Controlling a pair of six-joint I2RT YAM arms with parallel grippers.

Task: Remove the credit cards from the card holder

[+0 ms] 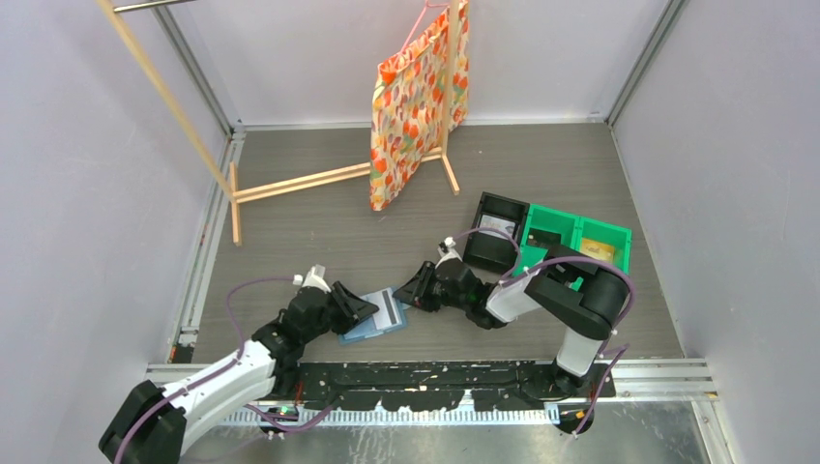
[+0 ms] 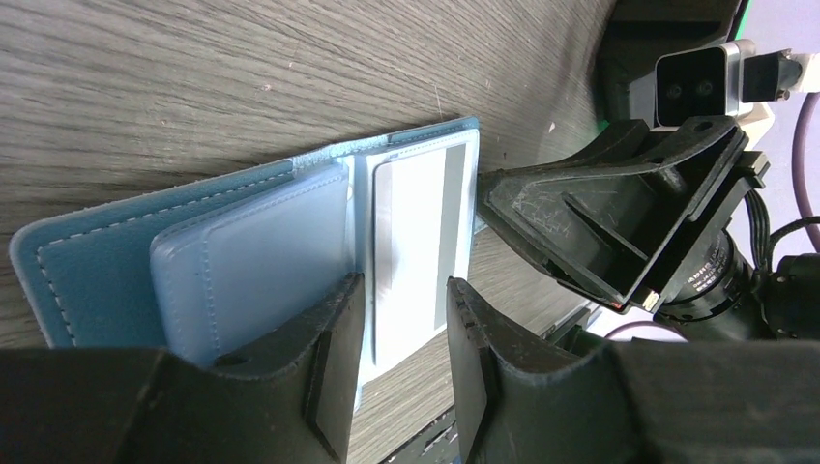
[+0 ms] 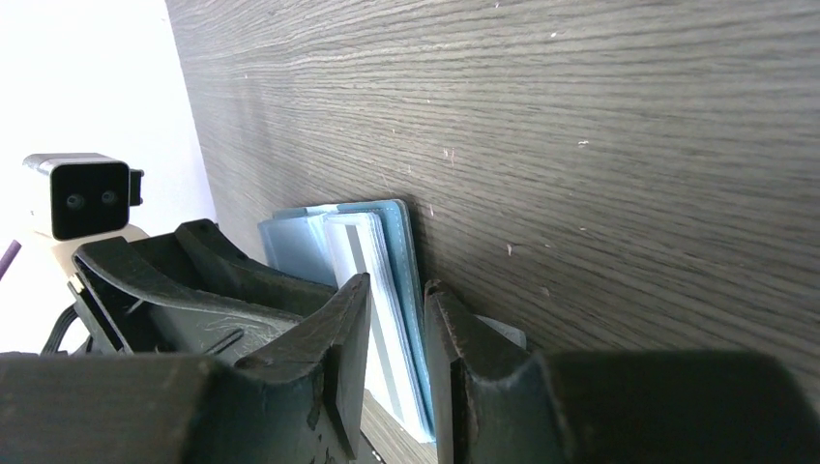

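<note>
The blue card holder (image 1: 361, 333) lies opened out on the table. A white card with a grey stripe (image 2: 411, 251) sits in its right half, on the holder's right side in the left wrist view. Above this card my left gripper stands open, its fingers apart and nothing held between them. My right gripper is shut on the holder's right edge; the blue edge (image 3: 402, 253) runs in between its fingers. Just where the pads meet the edge is partly hidden. A padded blue pocket (image 2: 256, 256) covers the holder's left half.
Behind the right arm stand a black bin (image 1: 501, 208) and a green bin (image 1: 621, 235) with cards in them. A wooden rack (image 1: 300, 182) with patterned cloth (image 1: 416, 111) is at the back. Between rack and holder the table is clear.
</note>
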